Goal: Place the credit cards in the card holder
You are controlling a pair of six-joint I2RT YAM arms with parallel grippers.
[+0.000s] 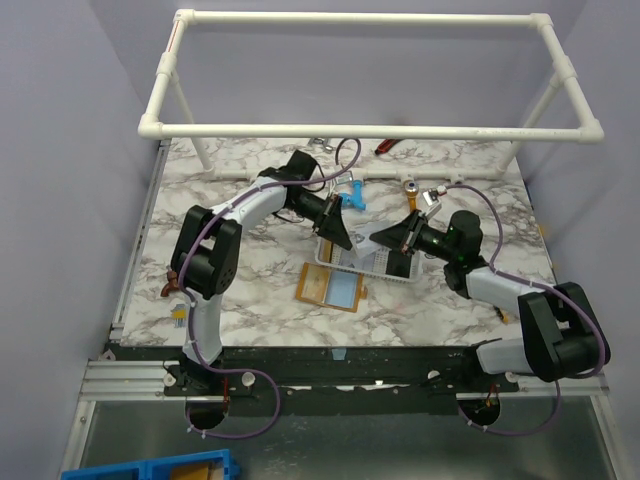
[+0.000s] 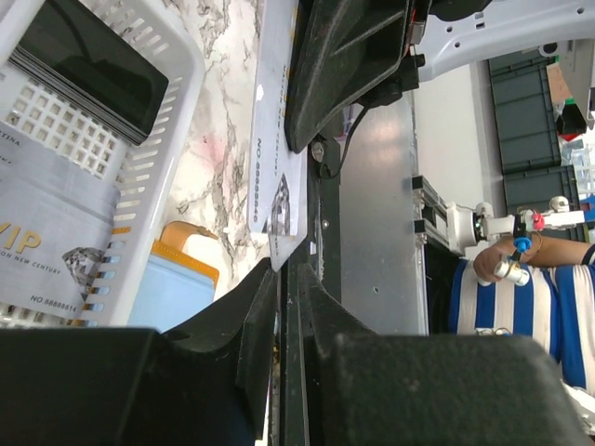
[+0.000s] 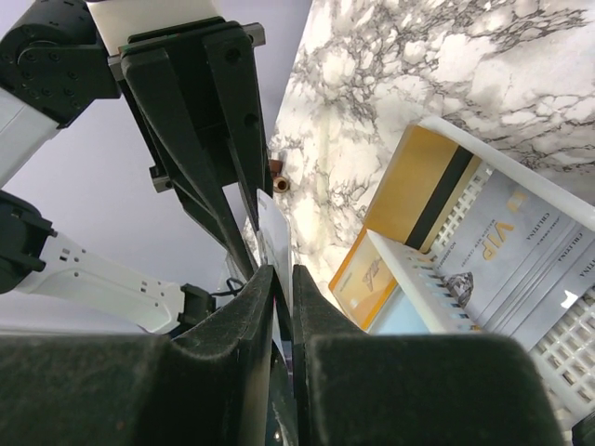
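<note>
Two silver credit cards, one against the other, stand on edge between my two grippers, above the white basket. My right gripper [image 1: 384,240] is shut on their upper part; in the left wrist view, a black right finger [image 2: 321,84] lies against them. One card's lower corner, with a clear edge, reaches the tips of my left gripper, which is shut on it. From the right wrist view the cards show as a thin pale strip at the right fingertips. The card holder [image 1: 330,287] lies open on the table, brown with a pale blue inside.
The white basket [image 1: 410,278] holds a silver VIP card [image 2: 42,223], a black card [image 2: 93,60] and a gold card [image 3: 414,181]. A blue item [image 1: 353,195] and an orange-handled tool [image 1: 411,190] lie behind. The marble table front is clear except for the card holder and small items at the sides.
</note>
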